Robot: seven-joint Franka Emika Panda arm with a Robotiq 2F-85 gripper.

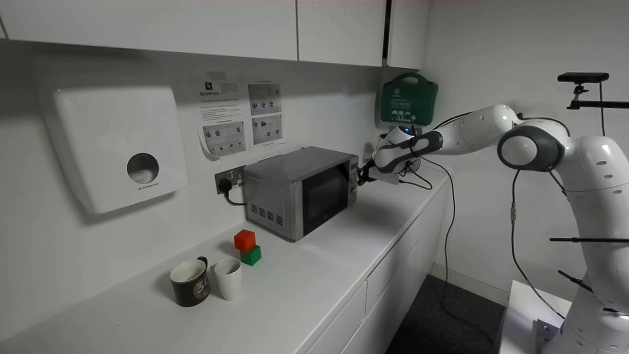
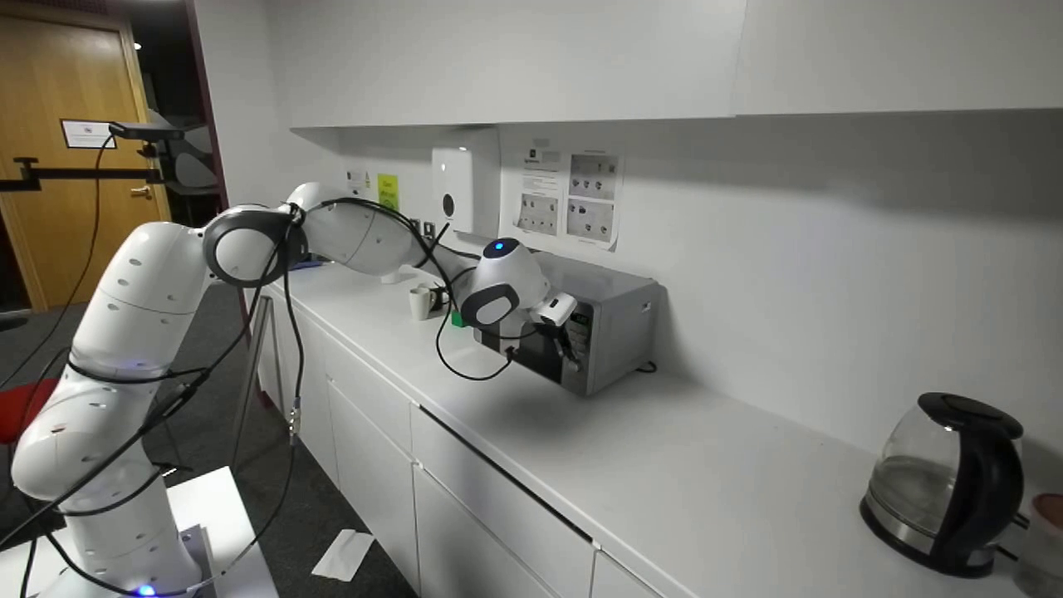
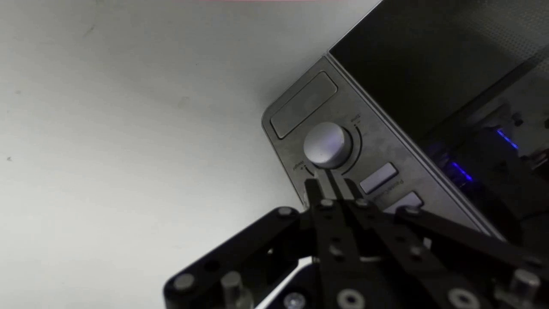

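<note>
The grey microwave (image 1: 298,189) stands on the white counter against the wall, its door closed. On its control panel, a round silver knob (image 3: 327,145) and pale rectangular buttons (image 3: 378,177) show in the wrist view. My gripper is shut, with nothing visible between its fingers. Its tips overlap the knob's lower edge in the wrist view; whether they touch the knob or panel I cannot tell. From the other side, my gripper (image 2: 572,357) appears in front of the microwave's control panel.
A dark mug (image 1: 189,283), a white mug (image 1: 228,278) and a red cube (image 1: 244,240) on a green cube (image 1: 251,255) stand left of the microwave. A glass kettle (image 2: 942,488) is on the counter's other side. Between kettle and microwave the counter is clear.
</note>
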